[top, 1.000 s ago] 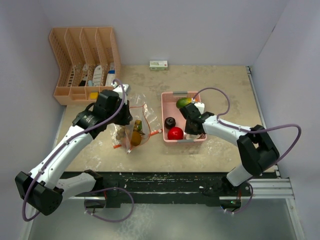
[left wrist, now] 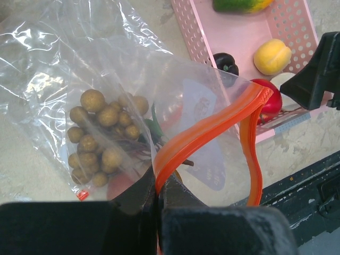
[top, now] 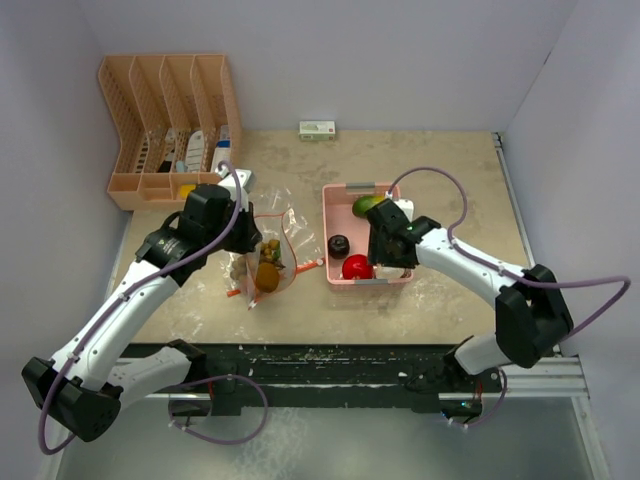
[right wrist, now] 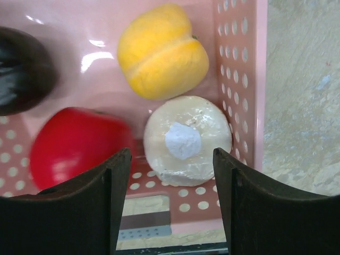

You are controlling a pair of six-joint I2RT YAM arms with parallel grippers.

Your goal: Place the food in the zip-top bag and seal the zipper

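Note:
The clear zip top bag (left wrist: 79, 58) lies with its orange zipper edge (left wrist: 212, 125) raised and its mouth spread. Round brown food pieces (left wrist: 93, 138) show inside it, with something green and something reddish. My left gripper is shut on the bag's orange edge. Above the pink basket (top: 333, 190), my right gripper stands part open, nothing between its fingers. Below those fingers is a round whitish food piece (right wrist: 188, 139). The yellow fruit (right wrist: 162, 53), a red tomato-like food (right wrist: 79, 146) and a dark round one (right wrist: 24, 71) share the basket.
A green food with a yellow end (top: 367, 205) sits at the basket's back. A tan compartment rack (top: 165, 110) stands back left, and a small white-green box (top: 317, 130) by the wall. Table to the basket's right is bare.
My right gripper shifted slightly back and right over the basket's front right corner. The red food has moved slightly right. The left arm has hardly moved.

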